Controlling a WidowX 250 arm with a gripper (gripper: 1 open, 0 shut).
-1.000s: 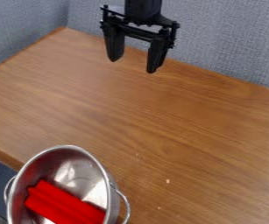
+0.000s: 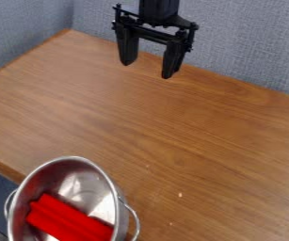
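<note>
My black gripper [image 2: 150, 55] hangs at the top centre of the view, above the back part of the table, open with its two fingers wide apart and nothing between them. A steel pot [image 2: 103, 184] with side handles sits at the bottom left, cut off by the frame edge. Inside it lies a red object [image 2: 65, 218], long and bar-like, which may be more than one piece.
The wooden table [image 2: 172, 122] is bare across its middle and right. Grey fabric walls [image 2: 253, 47] border it at the back and left. A dark area shows past the table's edge at the lower left.
My gripper has shifted slightly to the right since a second ago. The pot and the red object look unmoved.
</note>
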